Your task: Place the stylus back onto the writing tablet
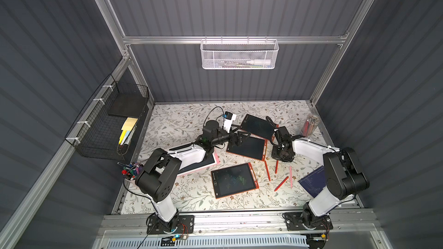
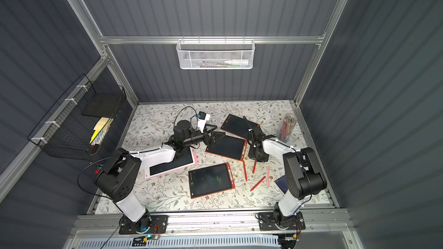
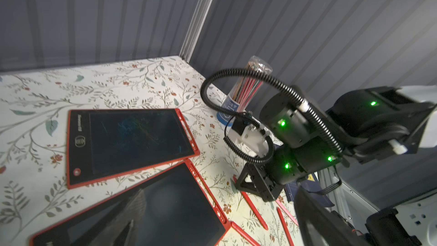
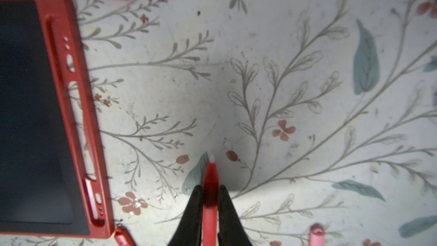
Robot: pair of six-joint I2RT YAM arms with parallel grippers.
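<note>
My right gripper is down at a red stylus [image 4: 210, 170], its fingertips closed on it just below the tip. Left of it lies a red-framed tablet [image 4: 27, 109], with an empty stylus slot in its side. My left gripper [image 1: 239, 137] is open above the middle tablets [image 1: 245, 149], nothing between its fingers. Further red styluses [image 1: 281, 183] and a pink stylus [image 1: 290, 176] lie on the table at the front right.
A red tablet [image 1: 234, 179] lies in front, a pink tablet [image 2: 168, 166] at left, a dark blue board [image 1: 312, 182] at right. A clear tube of pencils [image 2: 287, 126] stands back right. The back-left table is mostly clear.
</note>
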